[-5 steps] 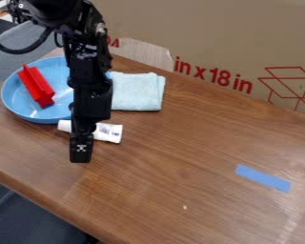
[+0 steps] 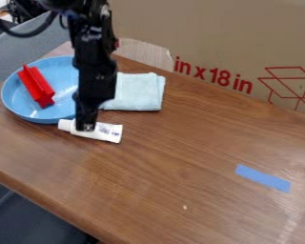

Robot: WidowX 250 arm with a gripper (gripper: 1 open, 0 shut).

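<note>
My black gripper (image 2: 87, 124) reaches down from the top left to a white tube (image 2: 107, 132) lying on the wooden table at the front of the blue plate (image 2: 30, 107). Its fingertips are at the tube's upper edge; the blur hides whether they touch it. The gripper looks shut, with nothing visible between its fingers. A red object (image 2: 37, 87) lies in the plate, and a folded pale blue cloth (image 2: 140, 92) lies behind the tube, right of the plate.
A cardboard box (image 2: 232, 48) stands along the back. A strip of blue tape (image 2: 262, 178) is on the right of the table. The middle and right of the tabletop are otherwise clear. The table's front edge drops away at the lower left.
My gripper has moved up and back, away from the table in front of the tube to the tube's upper edge. The tube, plate and cloth look unmoved.
</note>
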